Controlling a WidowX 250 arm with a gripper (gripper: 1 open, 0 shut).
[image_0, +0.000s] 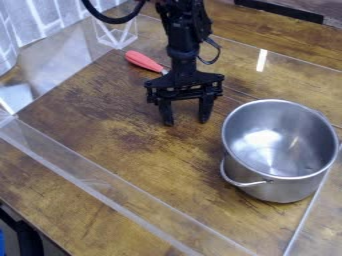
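My black gripper hangs low over the wooden table in the upper middle of the view, its fingers pointing down close to the surface. Its two fingers are apart with a gap between them, so it is open. A red elongated object lies behind it to the left, partly hidden by the arm. A large metal pot stands to the right of the gripper.
Clear plastic strips or walls run along the near and left edges of the work area. The left and front middle of the table are bare.
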